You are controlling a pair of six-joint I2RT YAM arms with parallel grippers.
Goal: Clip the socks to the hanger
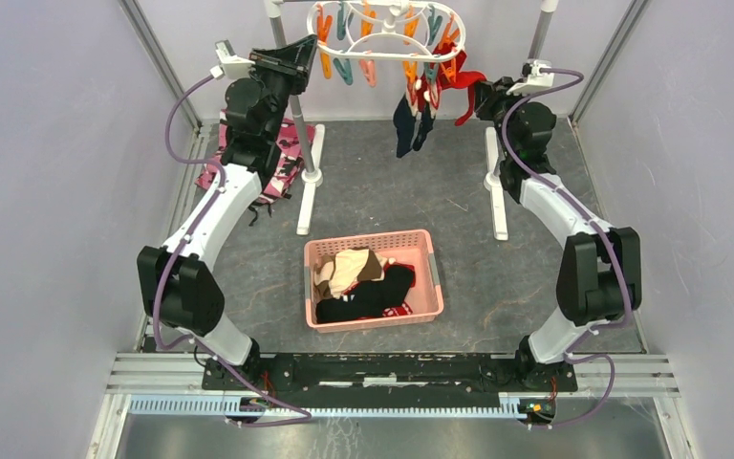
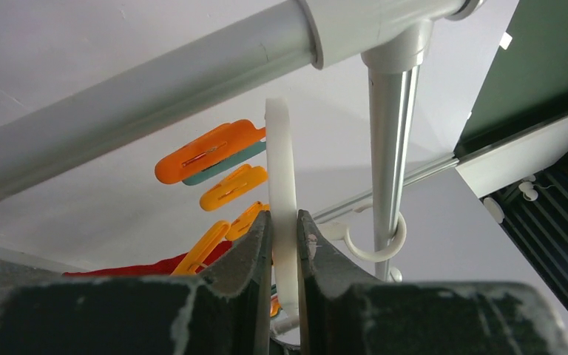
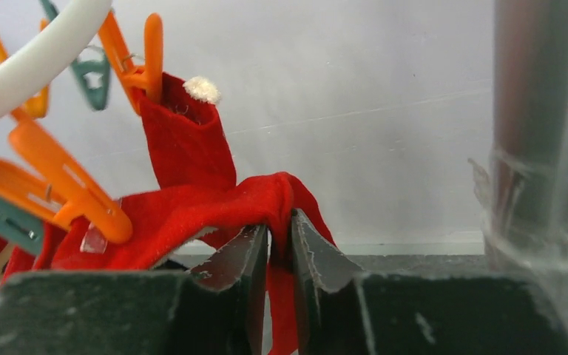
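Observation:
The white hanger (image 1: 382,57) hangs at the top of the top view, lined with orange, teal and pink clips. In the left wrist view my left gripper is shut on the hanger's white rim. A red sock (image 3: 207,211) with a pale tuft is pinched by an orange clip (image 3: 139,74) on the hanger's right side. My right gripper has its fingers slightly parted, with red cloth lying in the gap and hanging below. Dark-toed socks (image 1: 407,124) dangle beneath the hanger's right half.
A pink basket (image 1: 370,326) holding several socks stands on the floor. The rack's legs (image 1: 310,201) flank it on both sides, and a pink patterned bag (image 1: 282,172) lies at back left. A metal post (image 3: 540,133) rises close to my right gripper.

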